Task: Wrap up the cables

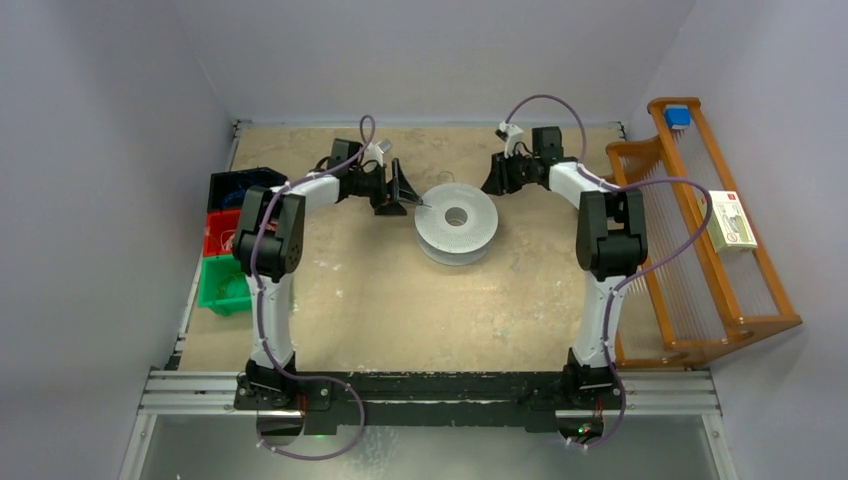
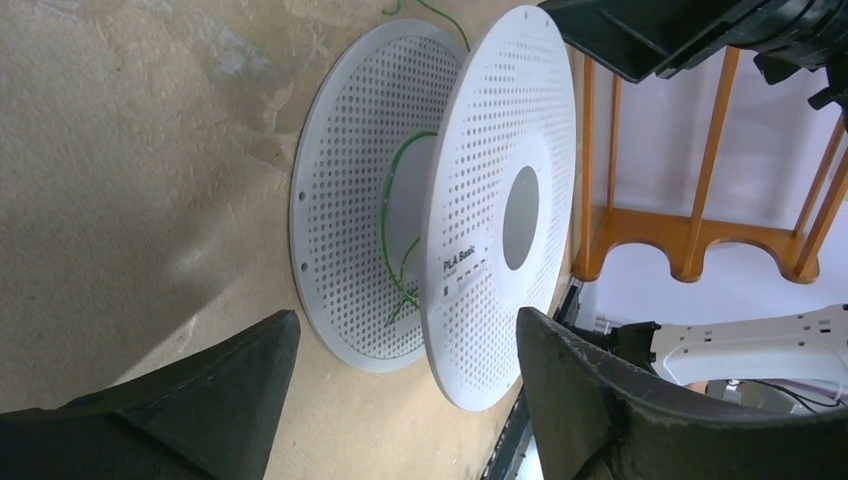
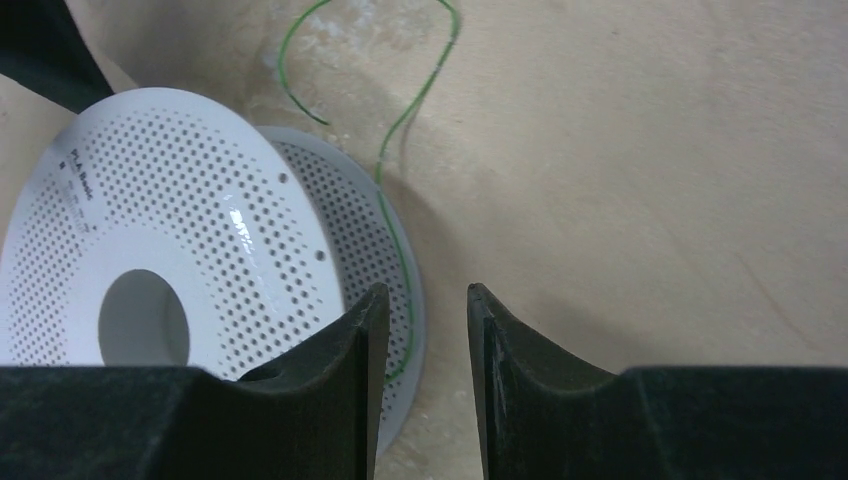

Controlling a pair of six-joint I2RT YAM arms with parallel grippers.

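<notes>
A white perforated spool [image 1: 480, 213] lies flat at the middle of the table. Around its core, in the left wrist view, a green cable [image 2: 384, 215] curves between the two flanges. One loop of the cable [image 3: 440, 65] sticks out past the rim onto the table in the right wrist view. My left gripper is at the spool's left side, its fingers spread wide and holding nothing. At the upper right of the spool is my right gripper, open; between its fingers in the view, cable shows lying lower down on the bottom flange, apart from them.
Black [image 1: 224, 182], red [image 1: 213, 232] and green [image 1: 208, 282] bins line the left edge. A wooden rack [image 1: 712, 180] with a small box [image 1: 731, 221] stands on the right. Table in front of the spool is clear.
</notes>
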